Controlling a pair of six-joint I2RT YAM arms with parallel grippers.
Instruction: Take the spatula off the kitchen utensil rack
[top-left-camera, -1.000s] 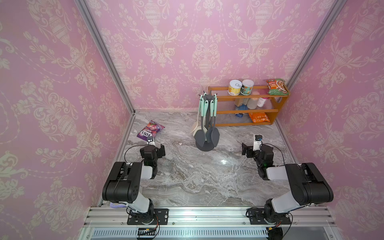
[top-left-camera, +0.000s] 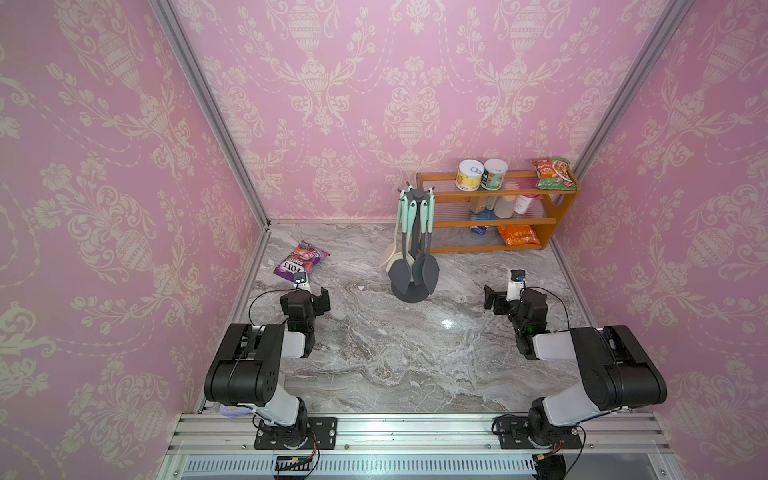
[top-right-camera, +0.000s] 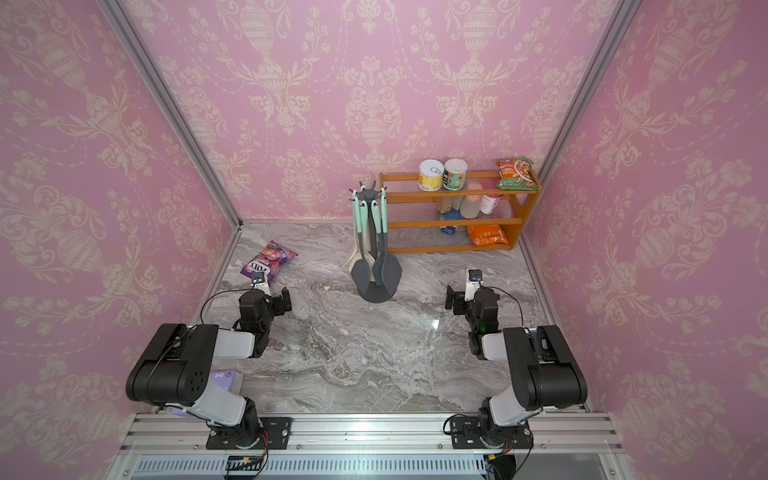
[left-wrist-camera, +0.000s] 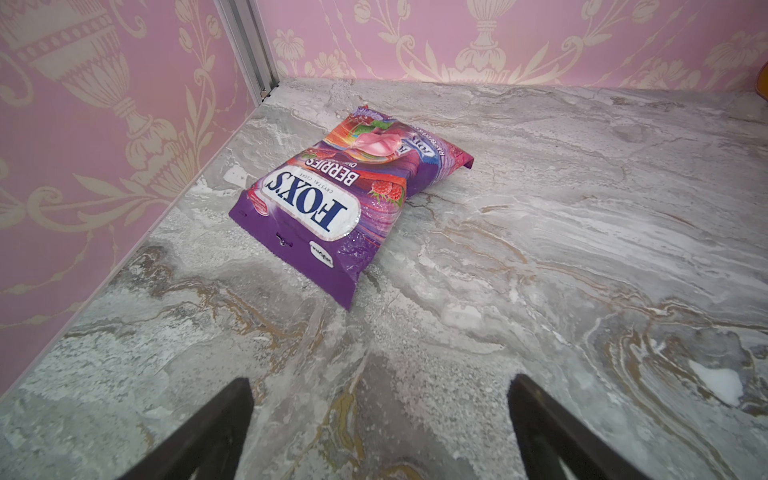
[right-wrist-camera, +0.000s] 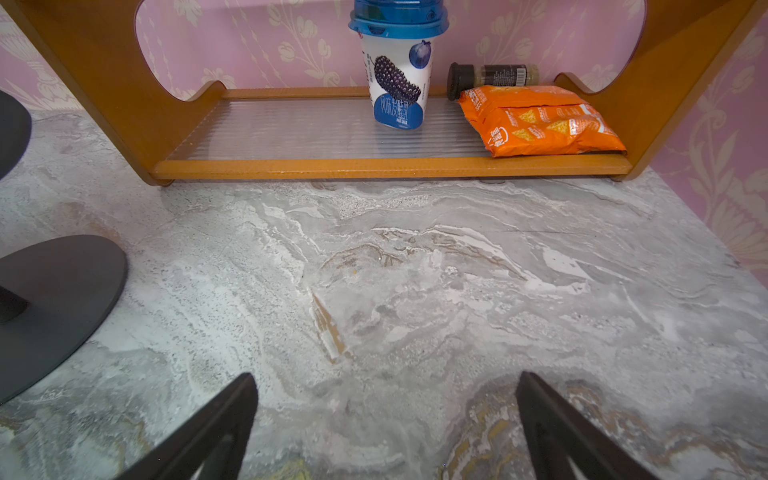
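Observation:
A standing utensil rack (top-left-camera: 413, 194) with several mint-handled, dark grey and cream utensils (top-right-camera: 388, 272) stands at the middle back of the marble counter; which one is the spatula is hard to tell. In the right wrist view only part of the rack's dark round base (right-wrist-camera: 64, 296) shows at the left. My left gripper is low over the counter at the left, open and empty, facing a purple candy bag (left-wrist-camera: 336, 192). My right gripper is low at the right, open and empty, facing the wooden shelf.
The wooden shelf (right-wrist-camera: 384, 166) with cans, packets, a cup (right-wrist-camera: 397, 80) and jars stands at the back right beside the rack. The counter's front middle is clear. Pink walls enclose the left, back and right sides.

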